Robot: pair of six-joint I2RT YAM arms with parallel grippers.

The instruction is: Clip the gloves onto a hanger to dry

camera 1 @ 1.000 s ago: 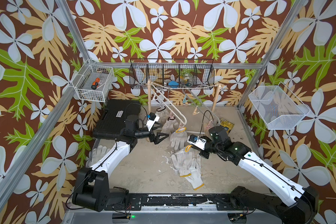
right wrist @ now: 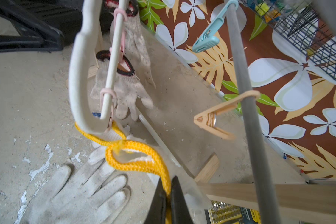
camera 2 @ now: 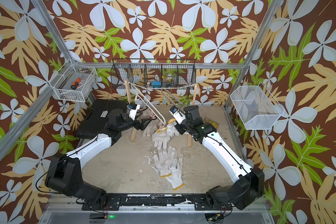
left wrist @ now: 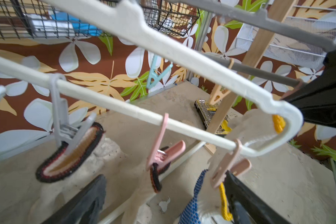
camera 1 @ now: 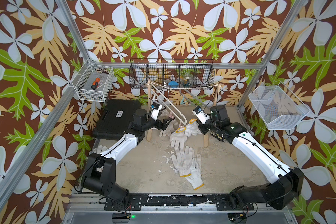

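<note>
A white hanger carries clips with gloves: grey clip, pink clips. My right gripper is shut on a yellow-cuffed glove, raised beside the hanger's front end. My left gripper stands open just left of that hanger, above the clipped gloves. A grey bar behind holds a peach clip and a light blue clip. More loose gloves lie on the table in front.
A wooden stand supports the bars. A black case sits left; wire baskets hang on the walls. A yellow-black packet lies at the right. The front right corner of the table is clear.
My right gripper has risen toward the back with the glove, to beside the hanger's end. My left gripper has moved up and right, closer to the hanger.
</note>
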